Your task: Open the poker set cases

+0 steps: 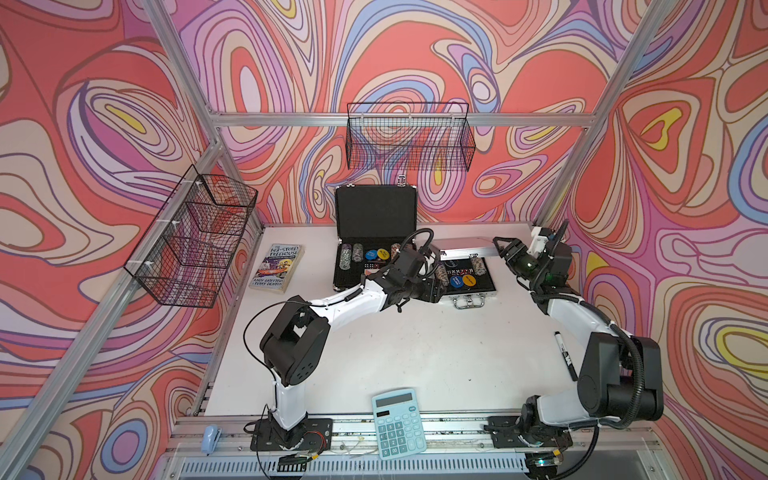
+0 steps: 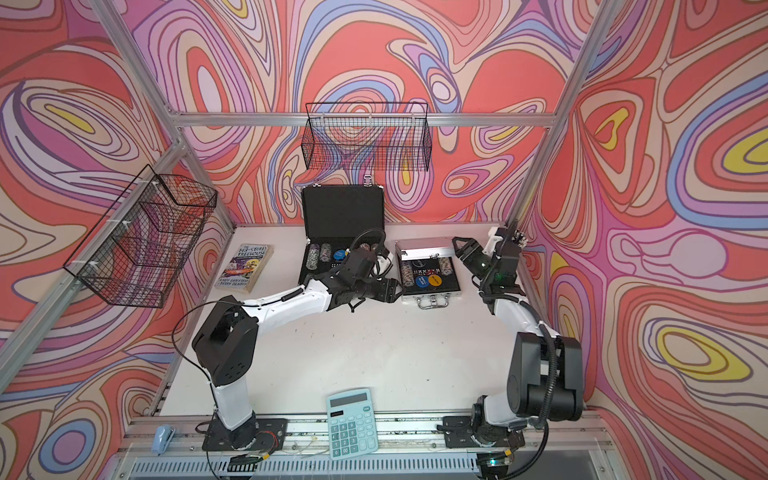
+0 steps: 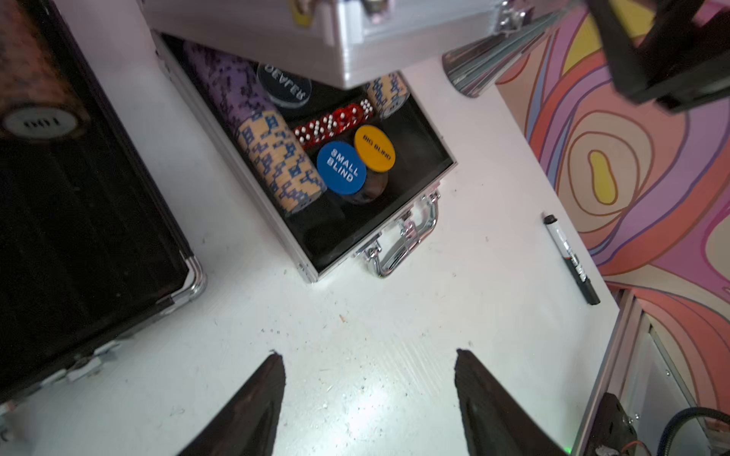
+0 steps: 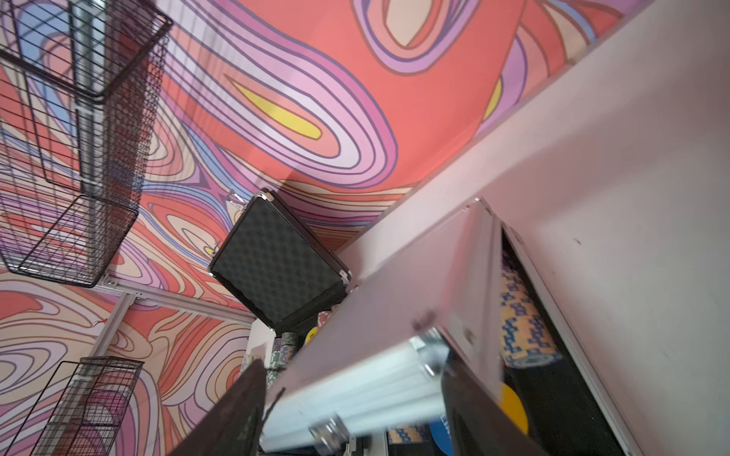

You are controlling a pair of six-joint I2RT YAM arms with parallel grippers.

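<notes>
The left poker case stands open, its black-lined lid upright behind chips and round tokens. On the right case, the silver lid is part raised, tilted over chips, red dice and the blue and yellow blind tokens. My right gripper is at that lid's front right corner, fingers apart; the lid edge shows between them in the right wrist view, but I cannot tell whether they touch. My left gripper is open and empty, over the table in its own view, just left of the right case.
A book lies at the back left, a calculator at the front, and a marker at the right. Wire baskets hang at the back and left. The table's middle front is clear.
</notes>
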